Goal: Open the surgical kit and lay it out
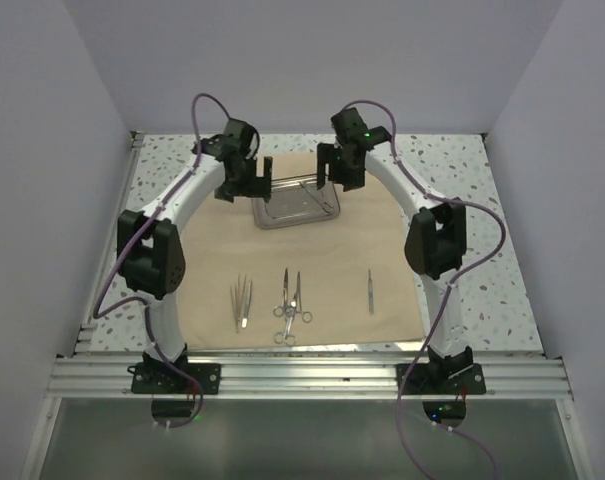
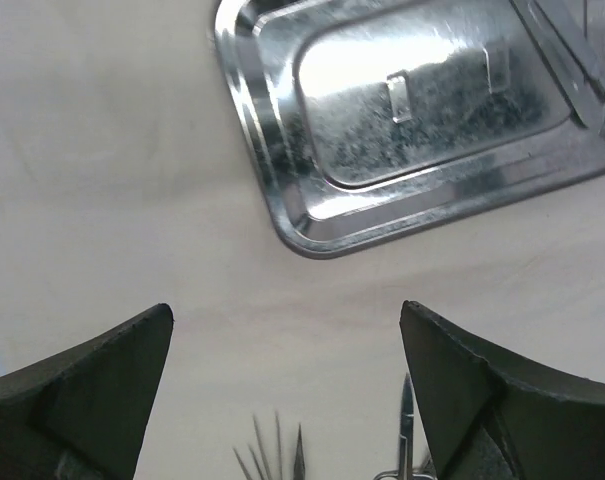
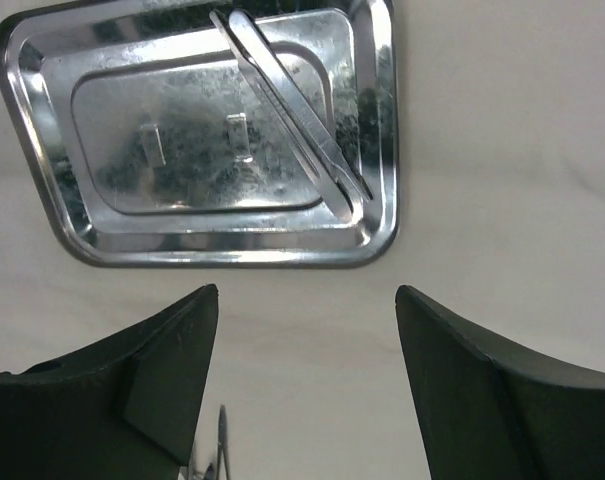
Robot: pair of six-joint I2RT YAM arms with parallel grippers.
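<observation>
The metal tray [image 1: 282, 208] lies at the back of the cloth. Inside it, at the right end, two slim steel instruments [image 3: 294, 115] lie slantwise close together. My left gripper [image 1: 252, 178] hangs open over the tray's left side, empty. Above the tray's right side is my right gripper [image 1: 339, 170], its fingers apart and nothing between them. On the cloth's front half lie a row of thin instruments [image 1: 241, 303] at left, several scissor-like tools [image 1: 290, 315] in the middle and a single slim tool [image 1: 371, 292] at right.
The beige cloth [image 1: 207, 250] is bare between the tray and the front tools. Speckled table [image 1: 462, 165] shows at either side. A metal rail [image 1: 302, 372] runs along the front edge.
</observation>
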